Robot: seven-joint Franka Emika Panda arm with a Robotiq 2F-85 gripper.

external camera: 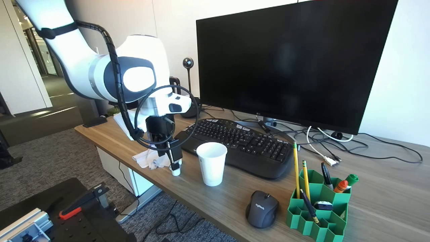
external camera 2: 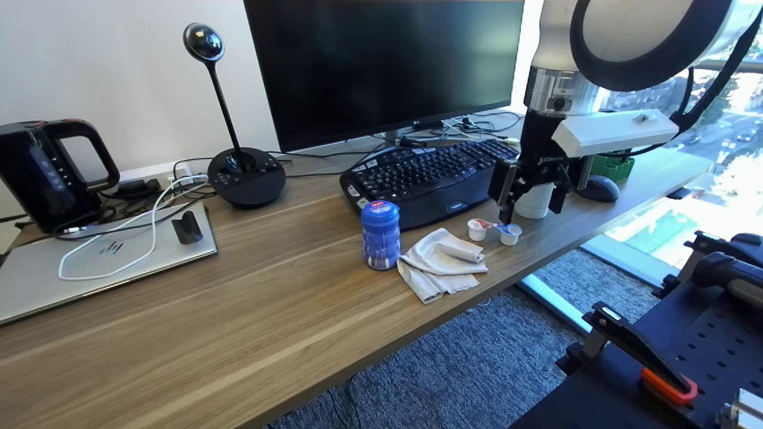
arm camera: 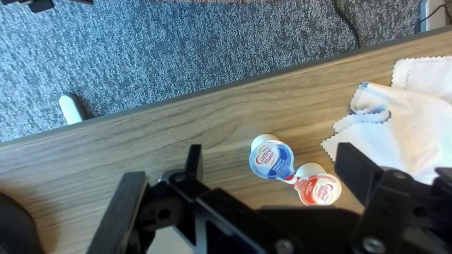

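Two joined Coffee mate creamer cups sit on the desk. The blue-lidded creamer (arm camera: pixel 271 161) and the red-lidded creamer (arm camera: pixel 320 188) show between the spread fingers in the wrist view. Exterior view 2 has the blue-lidded creamer (external camera 2: pixel 509 235) at the right of the red-lidded creamer (external camera 2: pixel 477 229). My gripper is open above them and holds nothing. From exterior view 1, the gripper (external camera: pixel 175 164) hangs low, partly covering one small white creamer cup (external camera: pixel 176 171). A white paper cup (external camera: pixel 212 164) stands upright close by.
A crumpled white cloth (external camera 2: pixel 444 263) and a blue canister (external camera 2: pixel 380 235) lie to one side of the creamers. Behind is a black keyboard (external camera: pixel 246 139). A mouse (external camera: pixel 262 209) and green pen holder (external camera: pixel 318 221) occupy the other side. The desk's front edge is close.
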